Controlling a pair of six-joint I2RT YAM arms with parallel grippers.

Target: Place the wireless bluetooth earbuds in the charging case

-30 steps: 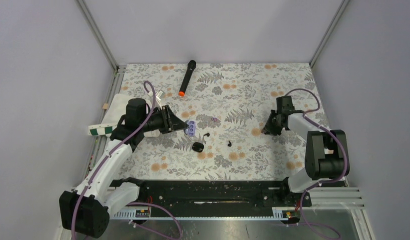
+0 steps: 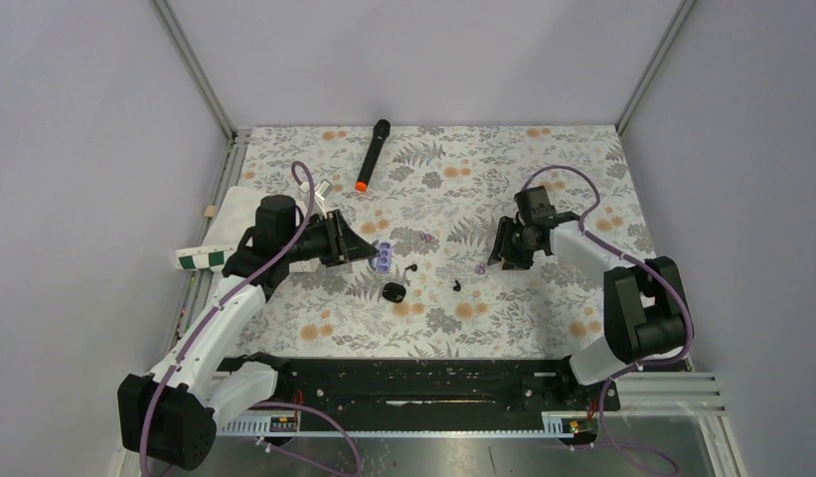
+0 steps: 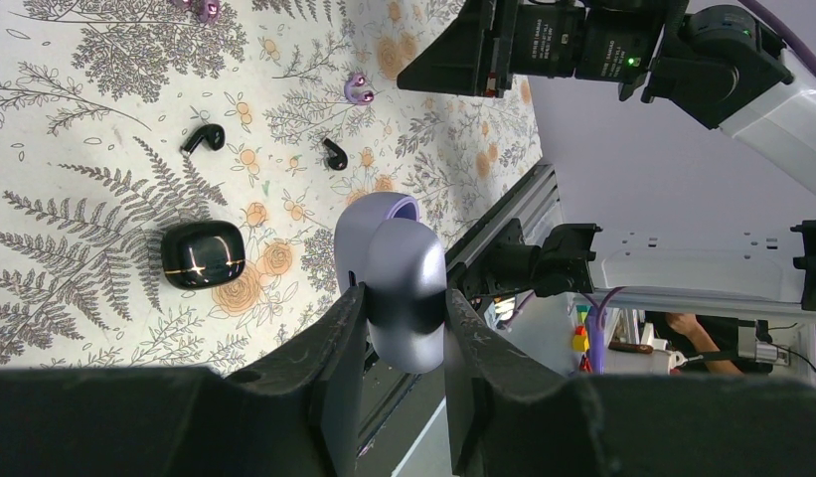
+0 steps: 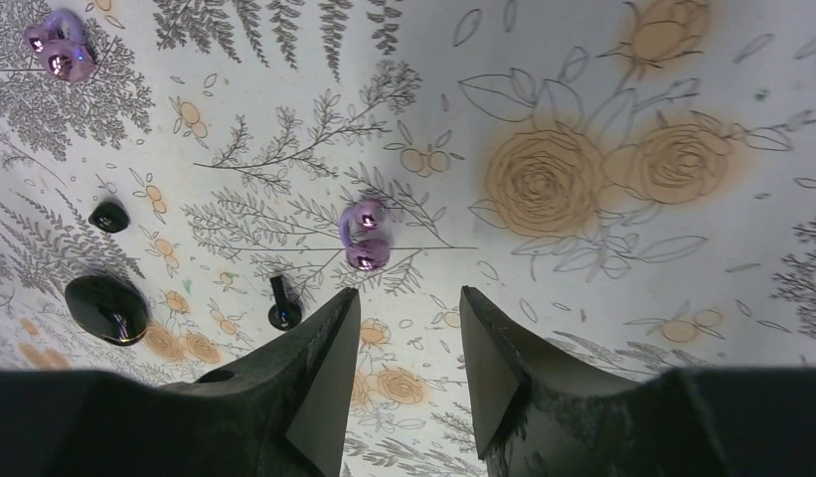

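My left gripper is shut on the lilac charging case [image 2: 382, 256], whose hollow inside shows at its top in the left wrist view. One purple earbud [image 4: 366, 250] lies on the patterned cloth just beyond the fingertips of my right gripper, which is open with nothing between its fingers. A second purple earbud [image 4: 66, 55] lies farther toward the middle, at the upper left of the right wrist view.
A black case [image 2: 394, 292] and two small black earbuds [image 3: 207, 137] [image 3: 335, 156] lie between the arms. A microphone [image 2: 373, 155] lies at the back, white items [image 2: 225, 224] at the left. The back right is clear.
My right gripper has moved left across the cloth, and a purple earbud now shows just left of it in the top view. The left gripper with the case has barely moved.
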